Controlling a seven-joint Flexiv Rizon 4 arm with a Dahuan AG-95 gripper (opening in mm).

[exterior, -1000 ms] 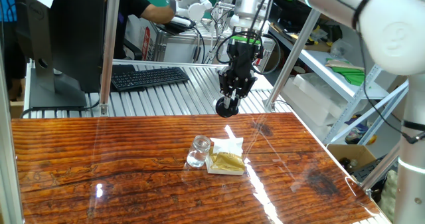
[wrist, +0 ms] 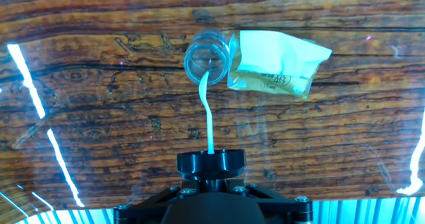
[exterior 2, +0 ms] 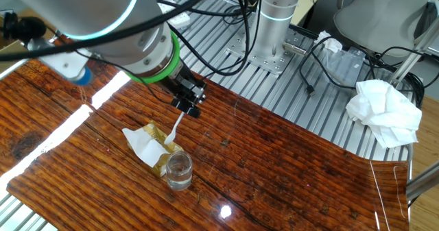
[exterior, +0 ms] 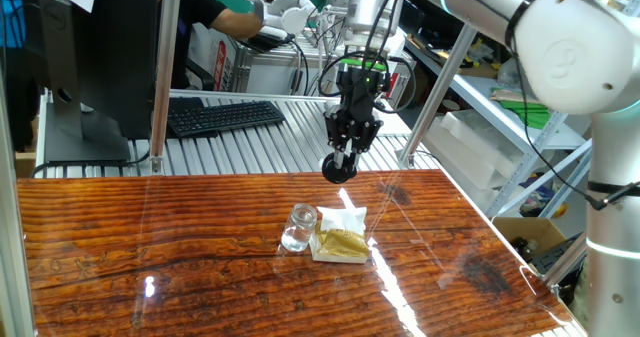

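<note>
My gripper is shut on the handle of a white plastic spoon (wrist: 209, 121), which sticks out ahead of the black fingers. Seen from the wrist, the spoon's bowl end overlaps the near rim of a clear glass jar (wrist: 206, 56). In exterior view 2 the spoon (exterior 2: 175, 129) hangs down from the gripper (exterior 2: 186, 109), its lower end above the tissue pack. The glass jar (exterior: 299, 228) stands upright with clear liquid in it. Right beside it lies a gold tissue pack (exterior: 342, 242) with a white tissue (exterior: 343, 219) pulled up out of it.
Bare wooden tabletop (exterior: 170, 247) spreads to the left of the jar. Behind it a keyboard (exterior: 225, 118) and a monitor (exterior: 110, 67) stand on the slatted metal surface. Crumpled white material (exterior 2: 384, 112) lies at the table's far side in exterior view 2.
The gripper has shifted slightly left and down in exterior view 1, and the arm above it has moved a little. Jar and tissue pack have stayed in place.
</note>
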